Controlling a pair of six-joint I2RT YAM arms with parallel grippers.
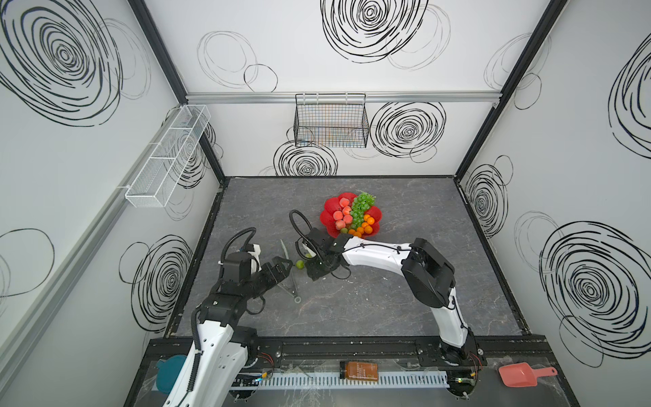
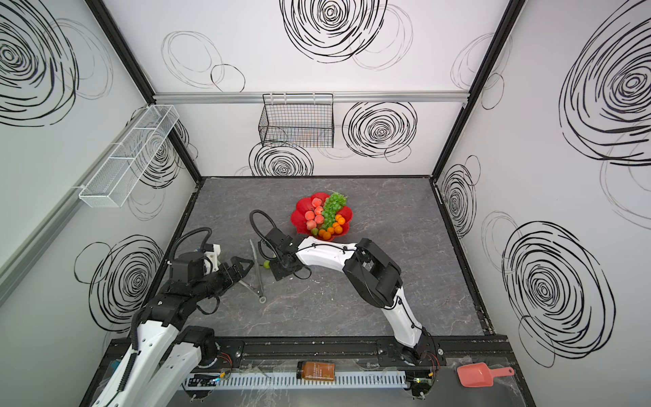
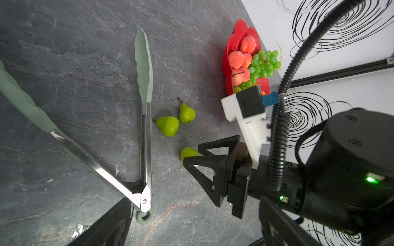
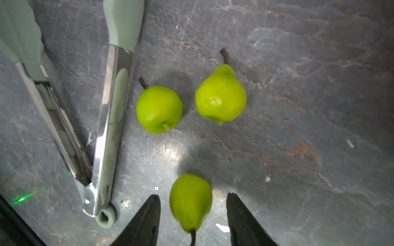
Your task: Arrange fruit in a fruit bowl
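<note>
Three small green pears lie on the dark table. The nearest pear [image 4: 190,201] sits between the spread fingers of my right gripper, with a gap on both sides. Beyond it in the right wrist view are a second pear [image 4: 159,109] and a third pear [image 4: 221,95]. The red bowl [image 1: 328,220] at the back holds peaches [image 1: 338,215], green grapes [image 1: 361,209] and oranges [image 1: 367,229]. Over the table's left side, my left gripper appears open and empty in its wrist view, fingers apart at the lower edge.
Metal tongs [image 3: 146,135] with pale green tips lie spread open beside the pears, under the left arm. A black wire basket [image 1: 331,125] hangs on the back wall and a white one [image 1: 162,162] on the left wall. The table's right side is clear.
</note>
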